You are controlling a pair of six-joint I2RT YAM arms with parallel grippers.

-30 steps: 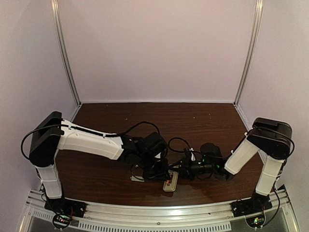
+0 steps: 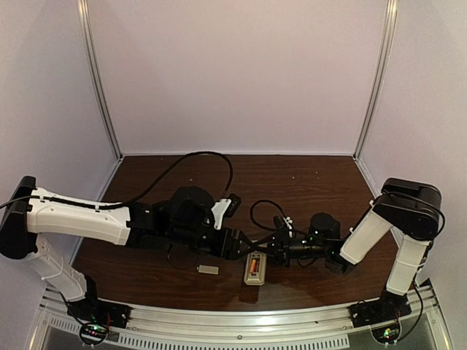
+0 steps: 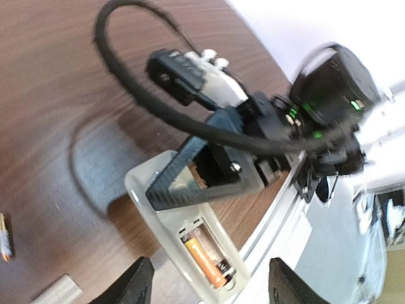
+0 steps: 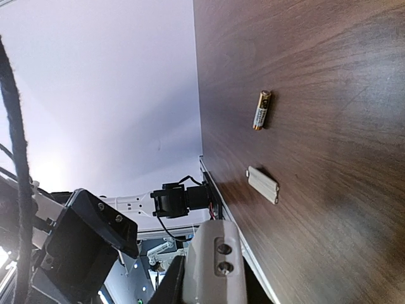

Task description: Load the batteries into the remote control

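The remote (image 2: 255,273) (image 3: 162,221) lies battery side up, one orange battery (image 3: 204,259) in its compartment beside an empty-looking slot. My right gripper (image 2: 257,246) is shut on the remote's upper end, which shows between its fingers in the right wrist view (image 4: 214,266). My left gripper (image 2: 232,244) is above and left of the remote, fingers (image 3: 132,285) apart with nothing seen between them. A loose battery lies on the table, also at the left edge of the left wrist view (image 3: 6,239). The light cover (image 2: 208,269) (image 4: 262,184) lies left of the remote.
The dark wooden table (image 2: 233,175) is clear at the back. A metal rail (image 2: 241,313) runs along the front edge. Black cables loop over both arms.
My left gripper has lifted and drawn back to the left from over the remote, uncovering the compartment. The right arm has stayed nearly still; the remote has shifted slightly left.
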